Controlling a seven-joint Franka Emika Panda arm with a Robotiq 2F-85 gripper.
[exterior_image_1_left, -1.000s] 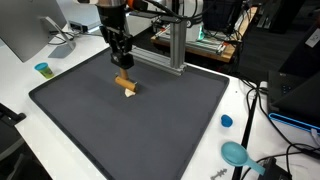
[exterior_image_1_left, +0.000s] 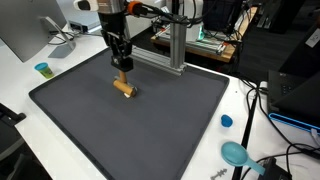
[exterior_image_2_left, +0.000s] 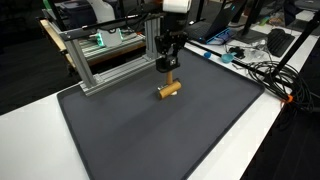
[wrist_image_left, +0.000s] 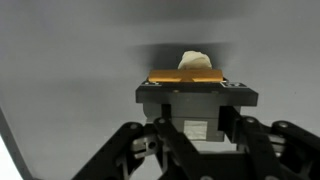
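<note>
A wooden, mallet-like piece hangs below my gripper (exterior_image_1_left: 122, 66). Its short upright stem runs up into the fingers, which are shut on it. The lower part of the wooden piece (exterior_image_1_left: 124, 87) is a tan cylinder lying crosswise, with a paler end facing the front right. In exterior view 2 the same wooden piece (exterior_image_2_left: 170, 89) is close to the dark board; whether it touches cannot be told. From the wrist, an orange-brown strip of the wooden piece (wrist_image_left: 186, 75) shows beyond the gripper, and a cream-coloured patch lies behind it.
The dark board (exterior_image_1_left: 130, 130) is otherwise bare, with wide free room in front. A metal rack (exterior_image_2_left: 115, 75) stands by its back edge. Off the board are a green-and-blue cup (exterior_image_1_left: 43, 70), a teal scoop (exterior_image_1_left: 238, 155) and a blue item (exterior_image_1_left: 226, 121).
The wooden piece and gripper have come down slightly since a second ago. The pale patch by the cylinder now looks smaller and closer to its end. The grip stays shut.
</note>
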